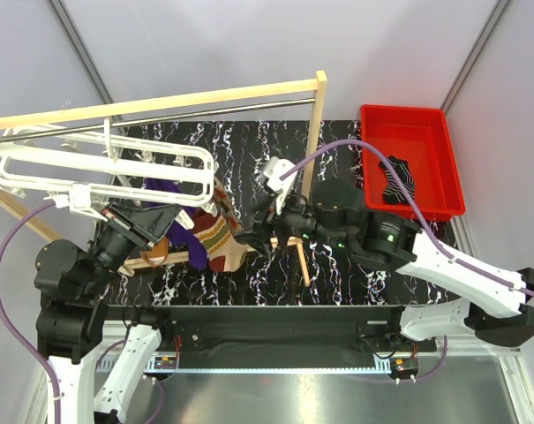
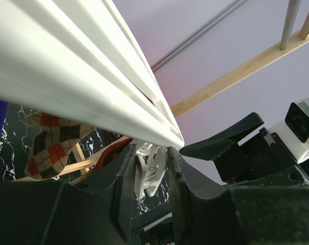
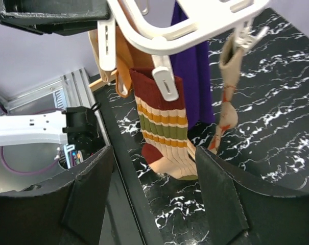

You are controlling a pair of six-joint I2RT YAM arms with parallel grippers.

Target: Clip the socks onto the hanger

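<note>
The white hanger (image 1: 108,168) hangs from the wooden rack with socks below it. My left gripper is shut on a white hanger clip (image 2: 153,176) at its near side. In the right wrist view, a striped sock (image 3: 167,120) in dark red, green, cream and yellow hangs with its top at a white clip (image 3: 165,84). Behind it is a purple sock (image 3: 195,66), and a tan patterned sock (image 3: 228,92) hangs from another clip to the right. My right gripper is open, nothing gripped.
A red bin (image 1: 367,168) at the right holds a black striped sock (image 1: 397,181). The rack's wooden post (image 1: 314,132) rises close to my right gripper. Orange-brown fabric (image 1: 172,234) hangs beside the left gripper. Bare marbled table lies between rack and bin.
</note>
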